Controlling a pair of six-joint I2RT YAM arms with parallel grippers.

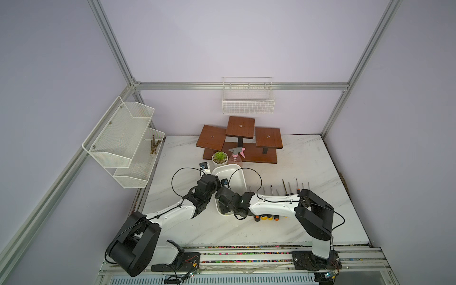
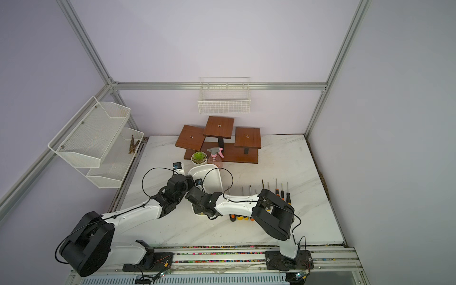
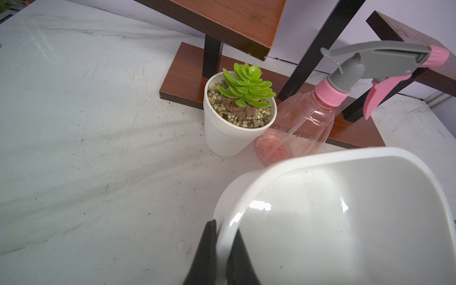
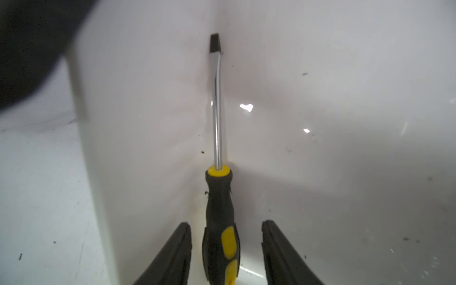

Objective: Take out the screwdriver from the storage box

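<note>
A screwdriver (image 4: pixel 219 204) with a black and yellow handle and a steel shaft lies on the floor of the white storage box, close to one side wall. Around its handle, in the right wrist view, my right gripper stands open, one finger on either side with gaps between. The white storage box (image 3: pixel 342 156) has its left rim pinched by my left gripper, whose fingers straddle the wall. From the top views, my right arm covers the screwdriver and part of the box.
Several other screwdrivers (image 1: pixel 276 218) lie in a row right of the box, beneath my right arm. Behind the box stand a potted succulent (image 3: pixel 242 95), a pink spray bottle (image 3: pixel 304 123) and a wooden stand (image 1: pixel 239 125). The table left of the box is clear.
</note>
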